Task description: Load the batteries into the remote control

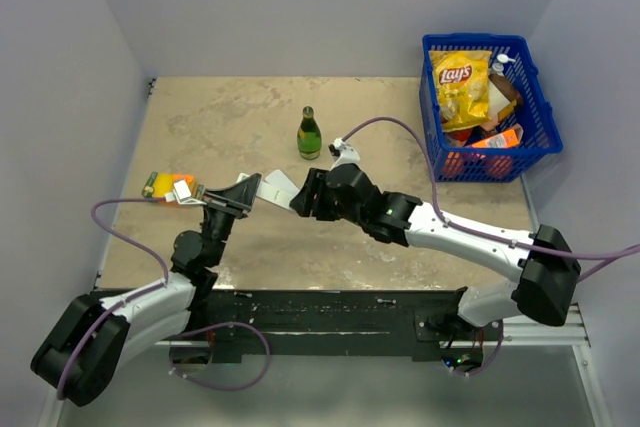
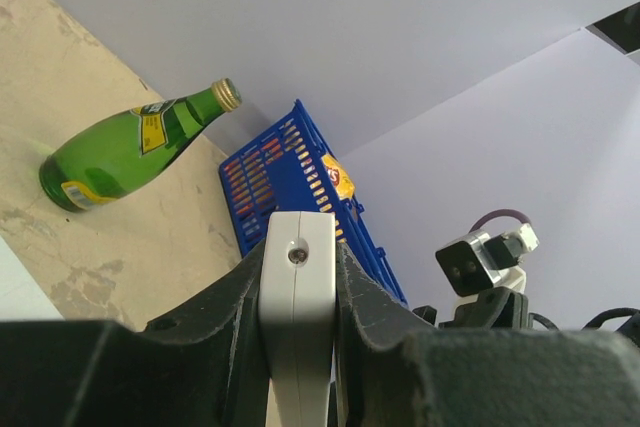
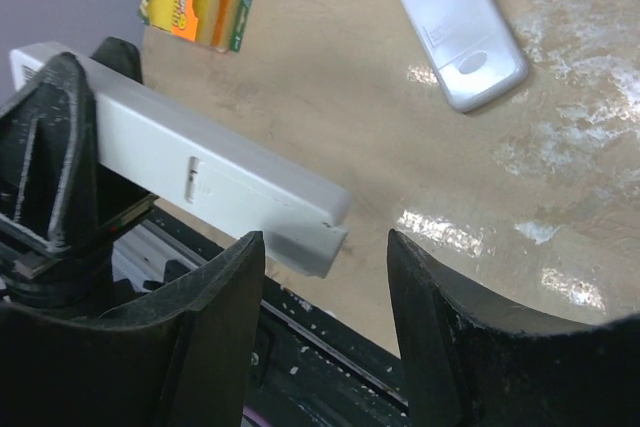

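A white remote control is held above the table by my left gripper [image 1: 247,183], shut on it; in the left wrist view its end [image 2: 298,327] fills the space between the fingers. My right gripper is part open at the remote's free end, one finger on either side of that end or just short of it; contact cannot be told. A second white remote [image 3: 458,27], likely face down, lies on the table below. A yellow-orange pack [image 3: 195,2], perhaps the batteries, lies at the left of the table.
A green bottle [image 1: 309,137] stands behind the remote. A blue basket [image 1: 540,137] with snacks sits at the back right. The table [image 1: 220,112] is clear at the back left; its front edge runs close below both arms.
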